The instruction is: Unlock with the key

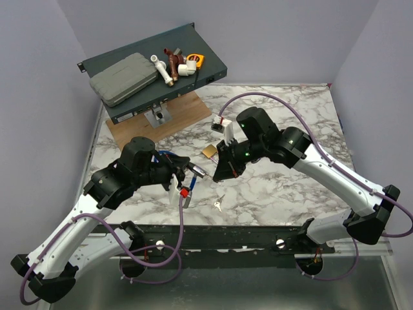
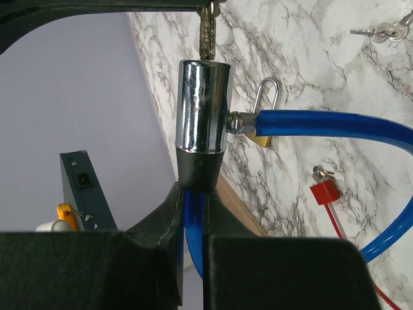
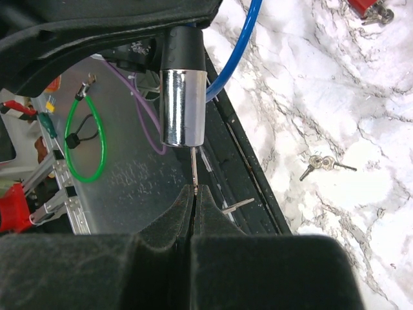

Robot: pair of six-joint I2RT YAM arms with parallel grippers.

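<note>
A blue cable lock with a chrome cylinder [image 2: 204, 106] is held near-level above the table. My left gripper is shut on its black end, where the blue cable [image 2: 310, 122] comes out. Facing the cylinder's free end, my right gripper is shut on a thin metal key [image 3: 195, 166]. The key's blade meets the end face of the cylinder [image 3: 183, 106]; how deep it sits cannot be told. A second key [image 3: 239, 205] sticks out beside the right fingertips. In the top view the left gripper [image 1: 186, 163] and right gripper [image 1: 218, 177] face each other.
A brass padlock [image 2: 260, 139], a red lock [image 2: 325, 192] and loose keys [image 3: 328, 163] lie on the marble table [image 1: 303, 187]. A raised shelf [image 1: 210, 55] with a grey case [image 1: 124, 79] stands at the back left. The table's right side is clear.
</note>
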